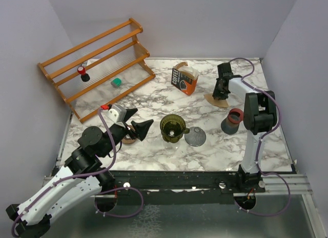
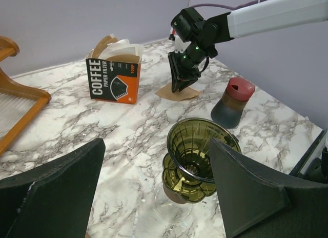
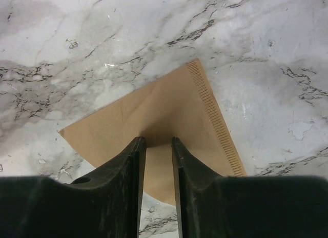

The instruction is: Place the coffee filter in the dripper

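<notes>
A brown paper filter (image 1: 212, 101) (image 2: 167, 93) (image 3: 115, 125) lies flat on the marble top at the back right. My right gripper (image 1: 220, 96) is down on it, fingertips at the paper and only a narrow gap apart. The green ribbed dripper (image 1: 166, 122) (image 2: 177, 140) stands on its holder at front centre. Left of it, my left gripper (image 1: 138, 117) stands open and empty, its fingers framing the dripper in the left wrist view.
An open coffee filter box (image 1: 184, 80) stands at the back centre. A dark carafe with red rim (image 1: 229, 126) is below the right arm, a clear lid (image 1: 195, 138) beside the dripper. A wooden rack (image 1: 102, 44) fills the back left.
</notes>
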